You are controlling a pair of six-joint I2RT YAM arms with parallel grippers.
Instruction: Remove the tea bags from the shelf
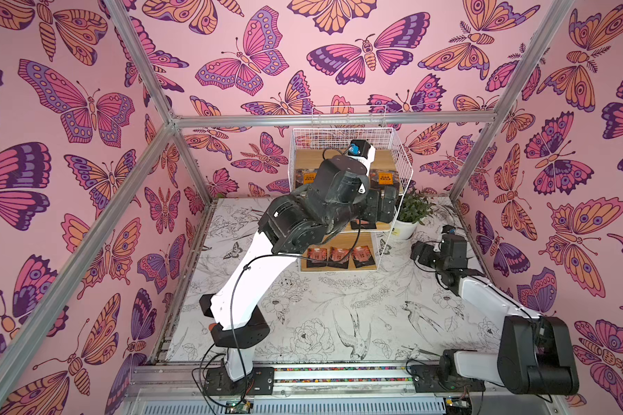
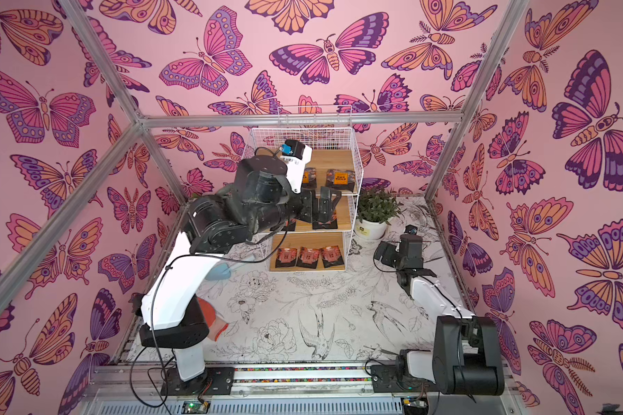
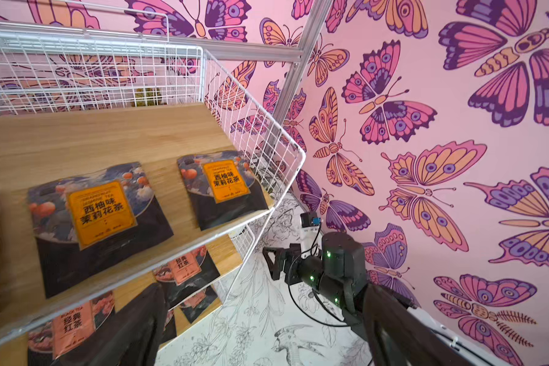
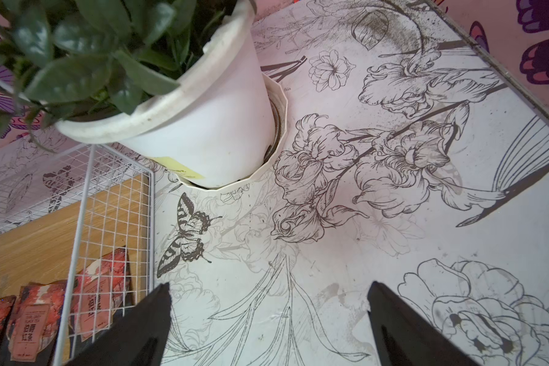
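On the wooden top shelf in the left wrist view stand tea bags with orange labels: a right-hand tea bag (image 3: 222, 186) by the wire side and a middle tea bag (image 3: 100, 219). Red-labelled tea bags (image 3: 186, 271) show on the level below, and more red tea bags (image 2: 308, 257) lie on the bottom level. My left gripper (image 2: 328, 204) is in front of the shelf, open and empty, its blurred fingers (image 3: 134, 329) far apart below the right-hand bag. Away to the right of the shelf, my right gripper (image 1: 419, 256) is open over bare table.
A white pot (image 4: 207, 122) with a green plant stands beside the shelf's right side, near my right gripper. The shelf's white wire side (image 3: 265, 140) rises at its right edge. An orange-red object (image 2: 214, 319) lies by the left arm's base. The front table is clear in the middle.
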